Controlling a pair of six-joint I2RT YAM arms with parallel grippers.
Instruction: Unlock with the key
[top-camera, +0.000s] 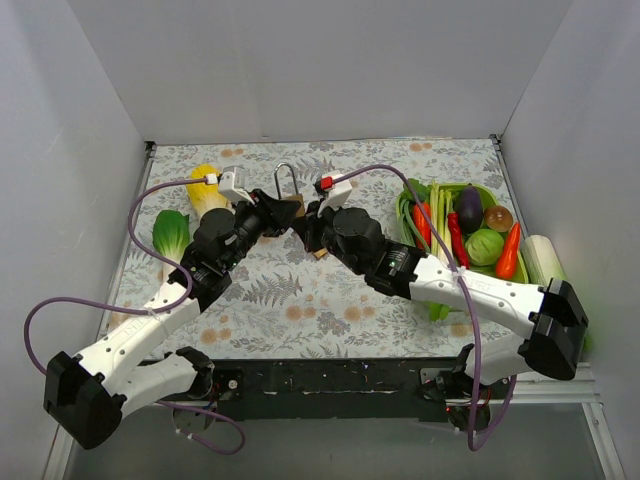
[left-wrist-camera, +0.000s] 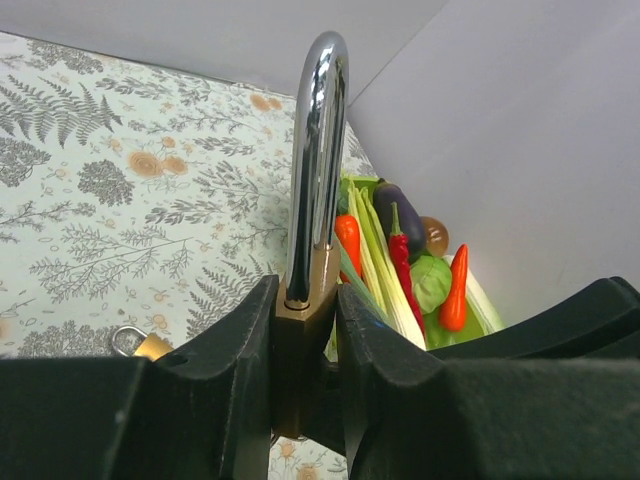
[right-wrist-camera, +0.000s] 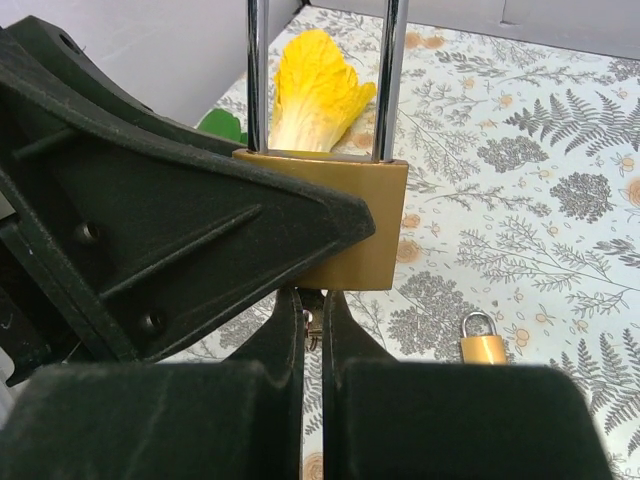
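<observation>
A brass padlock (right-wrist-camera: 370, 245) with a tall steel shackle (left-wrist-camera: 318, 150) hangs above the middle of the table. My left gripper is shut on its brass body, the shackle pointing up. From the right, my right gripper reaches in with its fingers shut and its fingertips right at the padlock's underside. In the right wrist view a small shiny metal piece (right-wrist-camera: 313, 325) shows in the narrow gap between those fingertips. Whether it is the key, and whether it sits in the keyhole, I cannot tell.
A smaller brass padlock (right-wrist-camera: 484, 349) lies on the patterned table. A green basket of vegetables (top-camera: 437, 312) stands on the right, beside a long pale vegetable (top-camera: 543, 258). Yellow (top-camera: 206, 188) and green (top-camera: 170, 236) leafy vegetables lie at left. The table's front middle is clear.
</observation>
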